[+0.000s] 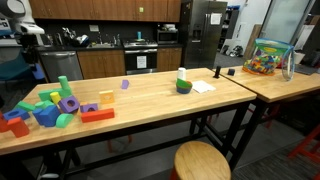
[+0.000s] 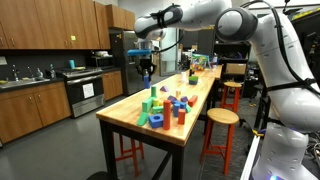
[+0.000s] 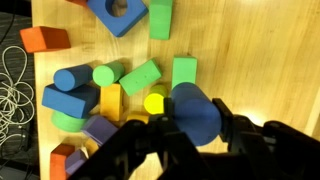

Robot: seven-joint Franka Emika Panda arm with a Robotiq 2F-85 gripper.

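Note:
My gripper is shut on a round blue block (image 3: 197, 116), seen end-on in the wrist view and hiding part of the table beneath. In exterior view 1 the blue block (image 1: 38, 72) hangs above the left end of the table, clear of the other blocks. Below it in the wrist view lie a green rectangular block (image 3: 184, 70) and a yellow round block (image 3: 154, 103). The lower ends of the fingers are dark and partly hidden by the blue block.
Many coloured blocks crowd the table's left end, among them a square blue block with a round hole (image 3: 120, 14), a purple block with a hole (image 1: 69, 104) and a long red block (image 1: 98, 115). A green bowl (image 1: 184, 87) stands further along. Bare wood lies between. A stool (image 1: 202, 161) stands in front.

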